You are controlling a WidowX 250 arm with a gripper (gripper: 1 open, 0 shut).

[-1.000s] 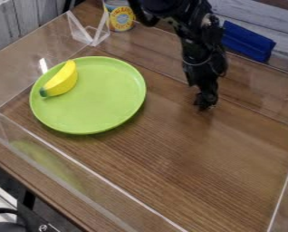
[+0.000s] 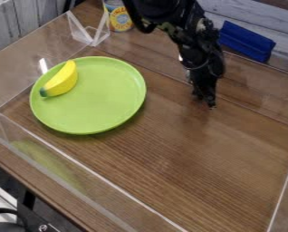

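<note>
My black gripper (image 2: 205,98) reaches down from the top centre of the camera view to the wooden table (image 2: 195,172), to the right of the green plate. It is shut, and I see nothing clearly between its dark fingertips. A yellow banana-like object (image 2: 62,80) lies on the left part of the green plate (image 2: 92,109).
A can with a blue and yellow label (image 2: 120,18) stands at the back, left of the arm. A blue block (image 2: 245,41) lies at the back right. A clear plastic frame (image 2: 89,25) is at upper left. The front and right of the table are clear.
The arm and upper part of the gripper have shifted slightly left over the last second, while the fingertips stay at about the same spot. The plate and other objects are unchanged.
</note>
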